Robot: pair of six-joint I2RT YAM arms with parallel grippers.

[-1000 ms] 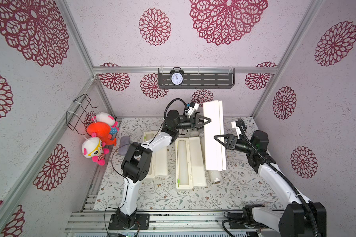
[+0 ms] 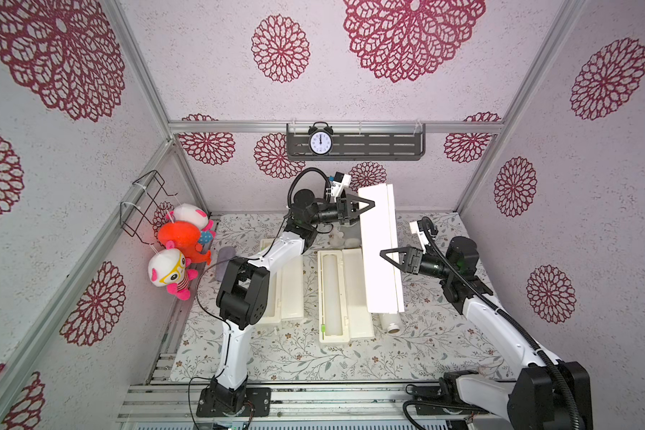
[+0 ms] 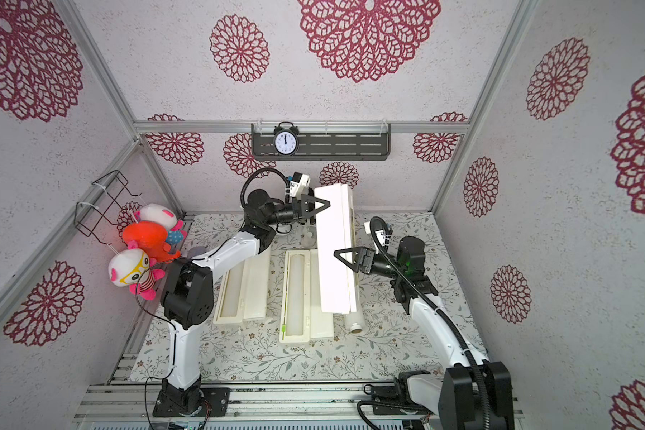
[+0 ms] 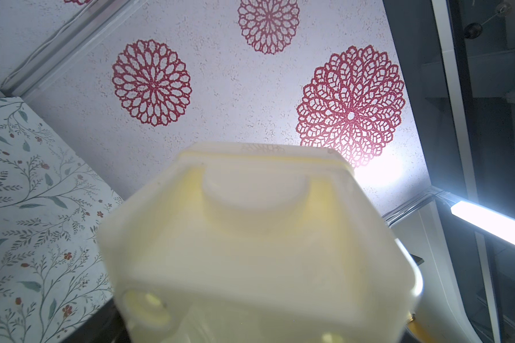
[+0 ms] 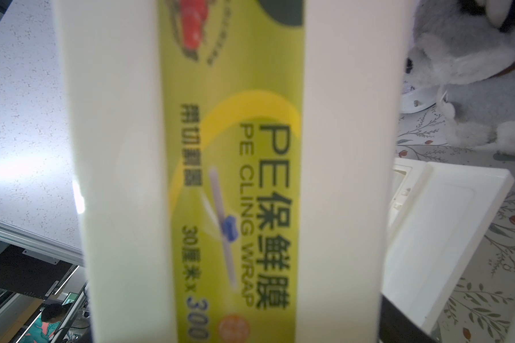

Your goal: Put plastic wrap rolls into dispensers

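A long white cling wrap dispenser point(image 2: 381, 286), with a green label point(image 5: 234, 171) on one side, is raised above the table. My left gripper point(image 2: 371, 205) reaches its far end and my right gripper point(image 2: 384, 253) its middle. Their fingers are spread wide with the dispenser between the fingers; the far fingers are hidden behind it. In the left wrist view the dispenser's blurred end point(image 4: 257, 240) fills the front. On the table, an open dispenser point(image 2: 345, 333) lies mid-table, and another open one point(image 2: 291, 294) stands left of it. A wrap roll point(image 2: 390, 324) lies partly hidden beneath the raised dispenser.
A grey plush toy point(image 5: 475, 68) sits at the back. Plush toys point(image 2: 179, 236) hang in a wire basket on the left wall. A purplish-grey object point(image 2: 225, 262) lies at the table's left. The front strip of the table point(image 2: 265, 362) is clear.
Both arms and the raised dispenser between them have shifted slightly left, and its near end sits a little lower in view. The dispensers and roll on the table have stayed put.
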